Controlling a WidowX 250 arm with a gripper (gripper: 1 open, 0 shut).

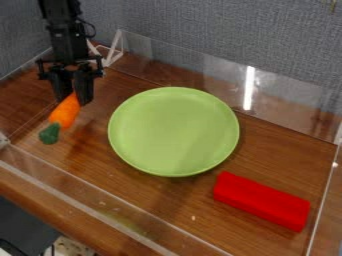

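Note:
My black gripper (72, 85) is at the left of the camera view, shut on an orange toy carrot (64, 114) with a green top, which hangs down and toward the front left from the fingers. A large green plate (174, 132) lies in the middle of the wooden table, right of the carrot.
A red block (261, 203) lies at the front right. Clear panels edge the wooden table (147, 215), with a grey wall behind. Bare table lies between the plate and the front edge.

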